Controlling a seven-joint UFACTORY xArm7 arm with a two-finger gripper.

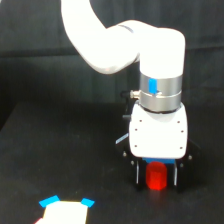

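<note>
A red block [156, 177] rests on the dark table, right of centre in the camera view. My gripper [156, 184] is low over it, with one finger [137, 172] on the left and the other on the right. Dark gaps show between the fingers and the block's sides, so the fingers look open. Just behind the red block, a thin strip of a blue object [160, 160] shows under the white hand. The hand hides the rest of it.
At the bottom left, a pale sheet or board [66, 213] has blue tape [88, 202] at its corners. Bare dark table [60, 150] stretches across the left and middle. A dark curtain hangs behind.
</note>
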